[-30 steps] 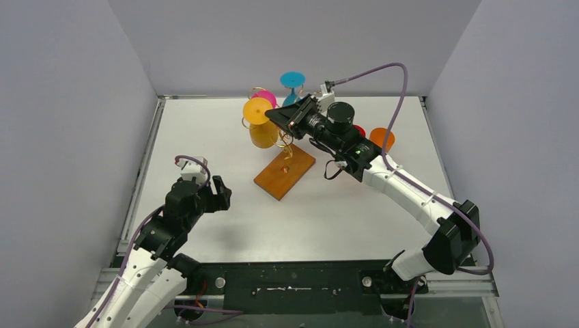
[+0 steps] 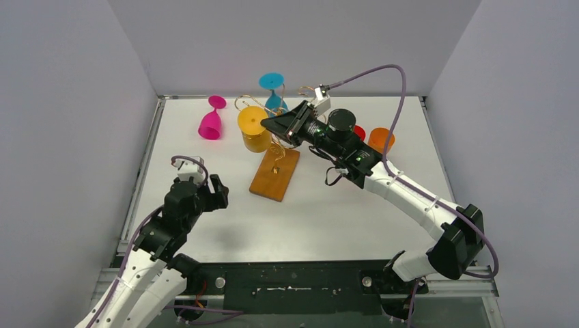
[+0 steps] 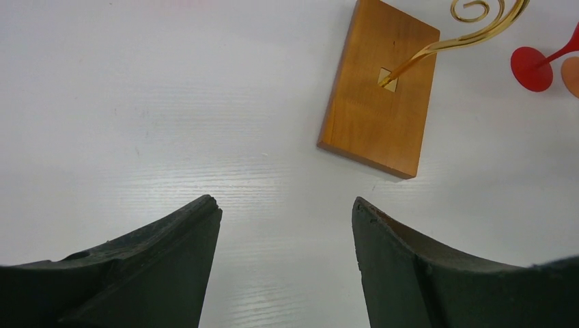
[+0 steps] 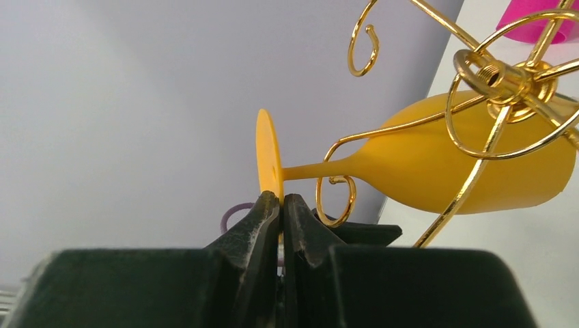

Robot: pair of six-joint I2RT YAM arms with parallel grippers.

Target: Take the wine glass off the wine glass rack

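Observation:
My right gripper is shut on the rim of the base of the yellow wine glass [image 4: 464, 171], which hangs upside down among the gold wires of the rack [image 4: 505, 85]; its stem passes by a curled hook. The rack's wooden base [image 3: 369, 130] sits on the table. A blue glass [image 2: 272, 83] hangs at the rack's back. My left gripper is open above the table at the lower left, nothing between its fingers.
A pink glass [image 2: 210, 123] lies at the back left. Red [image 3: 531, 68] and orange [image 2: 382, 140] glasses are at the back right. The front of the table [image 2: 307, 225] is clear.
The yellow glass, my right gripper and the rack's top have shifted left. The wooden base has shifted slightly left, and the pink glass appears farther left, out from behind the rack.

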